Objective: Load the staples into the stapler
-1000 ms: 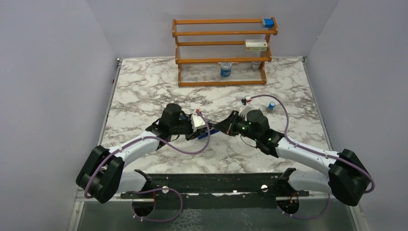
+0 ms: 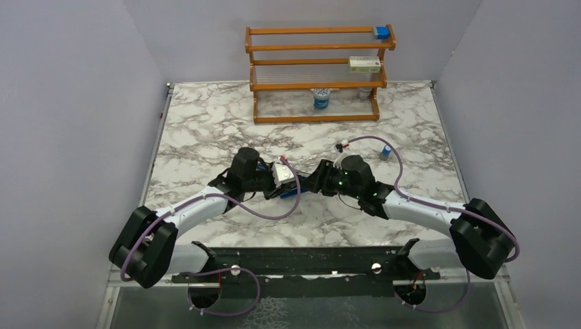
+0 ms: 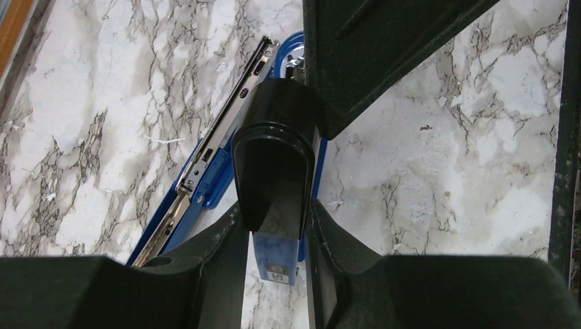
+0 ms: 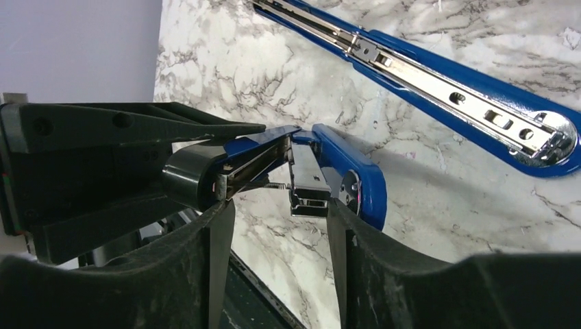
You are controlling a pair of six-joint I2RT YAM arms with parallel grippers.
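My left gripper is shut on a stapler [image 3: 274, 147], gripping its black-capped body. In the right wrist view that stapler's blue arm [image 4: 362, 179], its silver metal channel [image 4: 308, 179] and a thin spring [image 4: 275, 186] face my right gripper. The right gripper is open, and its fingertips reach up to the channel's near end; whether they touch it I cannot tell. Behind lies a long blue stapler piece [image 4: 452, 92] with a metal rail, on the table. It is a second stapler, not joined to the held one. No staples can be made out.
A wooden rack [image 2: 315, 86] stands at the back with a blue-labelled tub [image 2: 321, 98], a pale box [image 2: 364, 64] and a small blue box [image 2: 381, 32]. One small blue-topped object [image 2: 386, 151] sits on the right of the marble table. Left and front table areas are free.
My right gripper has shifted left, closer to the stapler, and its arm has come along. The left arm looks unmoved.
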